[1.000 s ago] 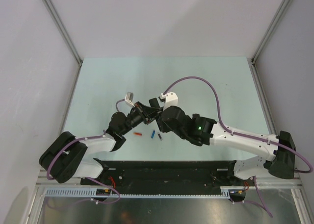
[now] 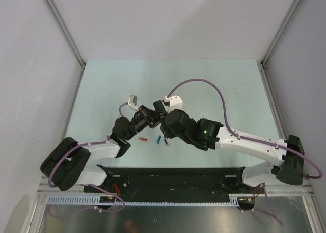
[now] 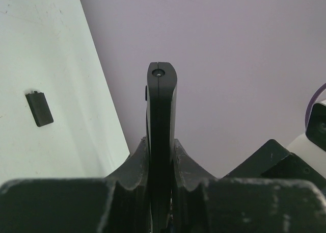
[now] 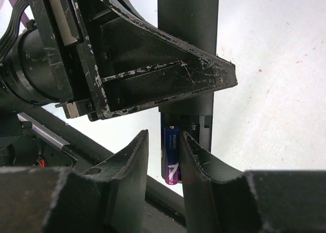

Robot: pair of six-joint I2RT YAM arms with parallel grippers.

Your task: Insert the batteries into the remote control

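Observation:
In the left wrist view my left gripper is shut on the black remote (image 3: 161, 90), seen end-on. In the right wrist view the remote (image 4: 186, 14) stands lengthwise with its battery compartment exposed; a dark purple battery (image 4: 172, 151) lies in the left slot, while a spring shows in the right one. My right gripper is at the compartment, its fingertips either side of that battery and part open; whether they touch it is unclear. In the top view both grippers meet over the middle of the table.
A black cover-like piece (image 3: 39, 108) lies on the table. Loose batteries, red (image 2: 143, 139), blue (image 2: 158, 139) and dark (image 2: 166, 142), lie below the grippers in the top view. The back of the table (image 2: 219, 75) is clear.
Very little differs in the top view; the right arm has shifted very slightly, and the left arm holds its place.

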